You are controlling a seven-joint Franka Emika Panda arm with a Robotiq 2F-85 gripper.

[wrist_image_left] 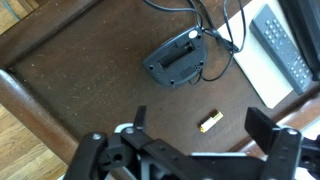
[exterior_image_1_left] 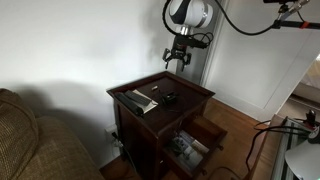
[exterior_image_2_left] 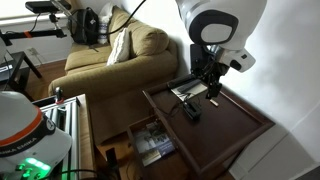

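Above the dark brown tabletop (wrist_image_left: 90, 95), my gripper stands open, its fingers wide apart and nothing between them. A small yellow and white stick-like object (wrist_image_left: 210, 121) lies on the wood below, seen between the fingers in the wrist view. Farther up that view rests a black device (wrist_image_left: 175, 58) with a cable. In exterior view 1 the gripper (exterior_image_1_left: 177, 58) hangs well clear of the cabinet top, behind the black device (exterior_image_1_left: 168, 99).
A white flat item (wrist_image_left: 252, 68) and a dark grey keypad-like object (wrist_image_left: 281, 45) lie near one table edge. Below the top, an open drawer (exterior_image_2_left: 150, 142) holds several items. A brown couch (exterior_image_2_left: 135, 45) stands by the wall. Bare wood surrounds the device.
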